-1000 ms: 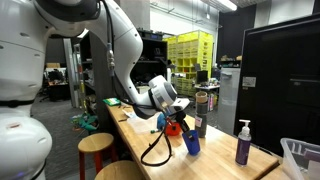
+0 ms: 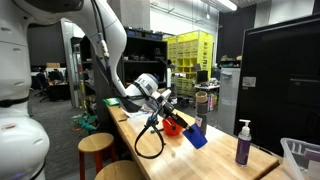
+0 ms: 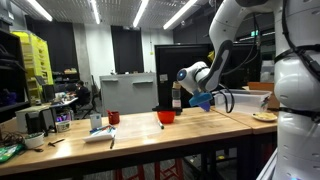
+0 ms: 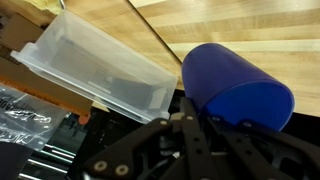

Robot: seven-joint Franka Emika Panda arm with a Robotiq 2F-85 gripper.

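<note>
A blue cup [image 2: 196, 136] hangs tilted above the wooden table, and my gripper [image 2: 184, 127] is shut on it. In the wrist view the cup [image 4: 236, 78] fills the middle right, with the dark gripper at its near rim. The cup's inside is mostly in view past the gripper. A red bowl [image 2: 172, 127] stands on the table behind the arm; the second exterior view shows the bowl [image 3: 165, 117] apart from the small blue cup [image 3: 201, 99].
A purple pump bottle [image 2: 243, 147] stands to the right on the table. Beyond it is a clear plastic bin [image 2: 302, 158], and the wrist view shows a clear bin [image 4: 105, 65] left of the cup. Stools [image 2: 97, 141] stand beside the table's near edge.
The cup has gone from nearly upright to clearly tilted and has risen a little. My arm's wrist has swung to the left and leaned over, still with the cup held.
</note>
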